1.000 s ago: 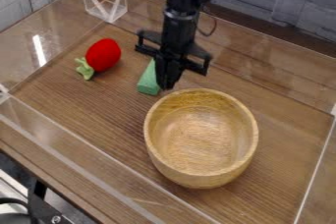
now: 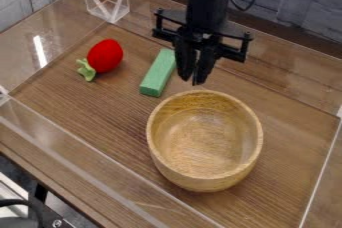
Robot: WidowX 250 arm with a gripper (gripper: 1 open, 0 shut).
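My black gripper [image 2: 201, 44] hangs over the upper middle of the table, its fingers pointing down; how far apart they stand is hard to make out. Below and left of it lies a green block [image 2: 158, 72]. A red strawberry-like object [image 2: 103, 56] with green leaves lies to the left. A large tan bowl [image 2: 203, 144] takes up the lower middle.
A clear, V-shaped item [image 2: 107, 4] sits at the back left. The wooden table [image 2: 67, 122] is clear on the right. Dark cables show at the bottom left.
My gripper has risen and moved right and back from over the green block, which is now more fully in view.
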